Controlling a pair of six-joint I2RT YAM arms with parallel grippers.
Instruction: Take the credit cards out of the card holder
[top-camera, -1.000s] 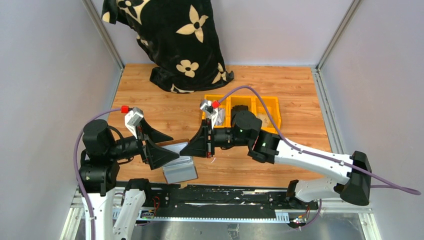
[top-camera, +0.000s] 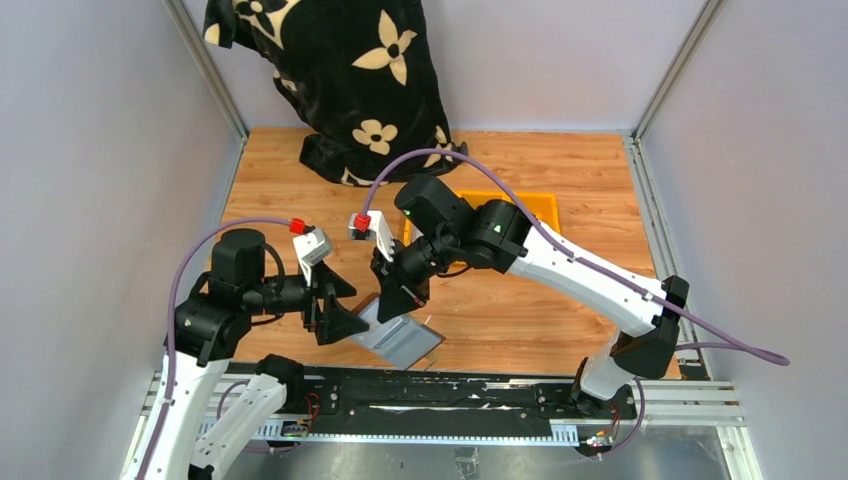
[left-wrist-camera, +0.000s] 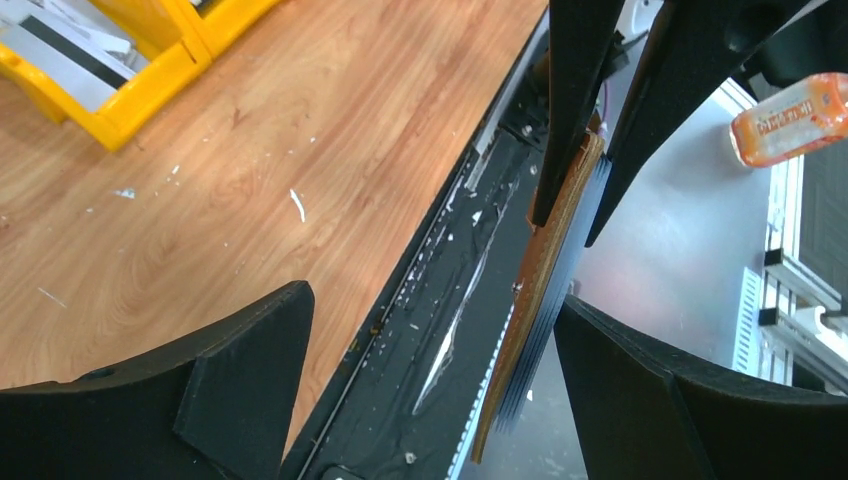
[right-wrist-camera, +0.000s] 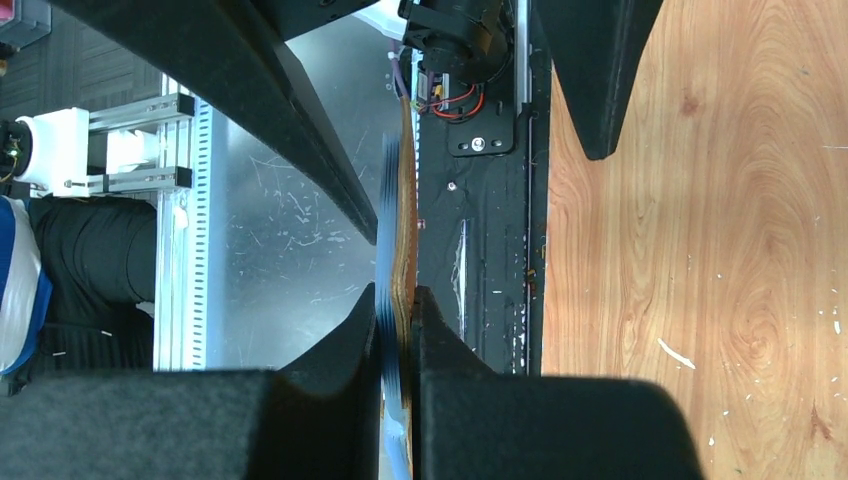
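The card holder (top-camera: 405, 343) is held up unfolded, its pale translucent sleeves facing the top camera and brown cover behind. Its edge shows in both wrist views, with brown cover (left-wrist-camera: 537, 300) and thin layered sleeves (right-wrist-camera: 387, 210); single cards cannot be told apart. My right gripper (top-camera: 388, 312) is shut on the holder, pinching it between black fingers. My left gripper (top-camera: 350, 310) is open; in the left wrist view the holder reaches between its fingers, nearer the right-hand finger (left-wrist-camera: 640, 385). Whether that finger touches it, I cannot tell.
Behind the right arm sits a yellow divided tray (top-camera: 540, 197), partly covered. A black flowered cloth (top-camera: 370, 100) hangs at the back. The wooden table (top-camera: 300, 190) has free room at the left, with small white scraps on it.
My right gripper has turned and tilted the holder, its lower end swinging to the right. The left gripper has moved a little right, closer to the holder, and stays open.
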